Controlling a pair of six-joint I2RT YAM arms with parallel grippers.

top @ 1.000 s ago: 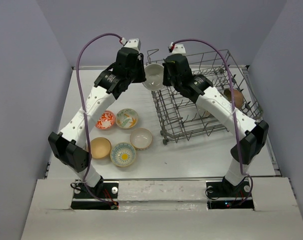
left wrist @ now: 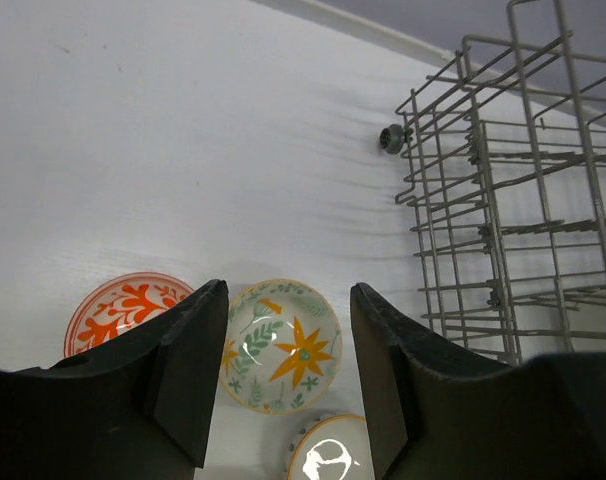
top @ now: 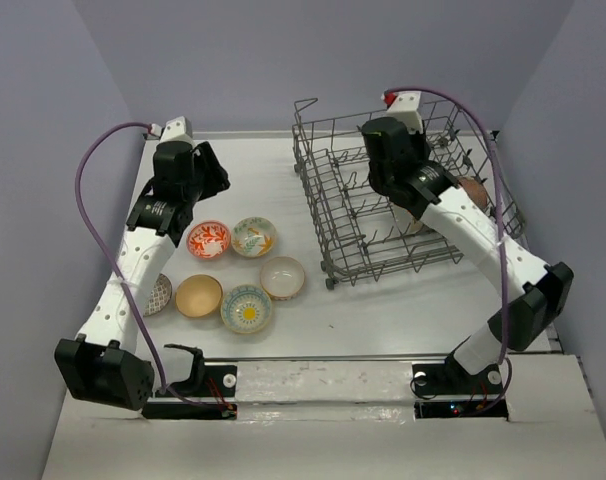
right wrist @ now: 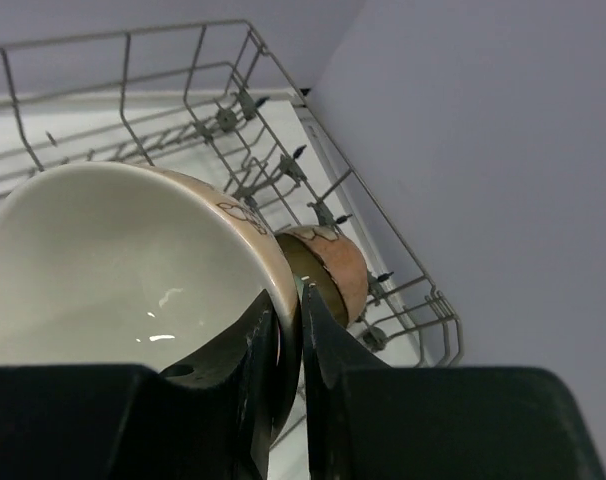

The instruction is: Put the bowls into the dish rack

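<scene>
In the right wrist view, a white bowl with a tan patterned rim (right wrist: 113, 270) is held upright on its side by my right gripper, shut on its rim above the wire dish rack (top: 333, 220). A peach bowl (right wrist: 338, 265) sits in the rack behind it. My left gripper is open over the left side of the table, above an orange-leaf bowl (left wrist: 123, 315) and an orange-flower bowl (left wrist: 283, 350). A tan bowl (top: 199, 294), a yellow-centred bowl (top: 246, 308), a pale bowl (top: 281, 276) and a partly hidden patterned bowl (top: 158, 295) stand lower down.
The table (top: 383, 320) is clear in front of the rack and at the back left. Grey walls close in the back and both sides; the rack's wheels stand near the middle of the table.
My left gripper has withdrawn left and down from where it met the right one. My right gripper has carried the white bowl rightward over the rack.
</scene>
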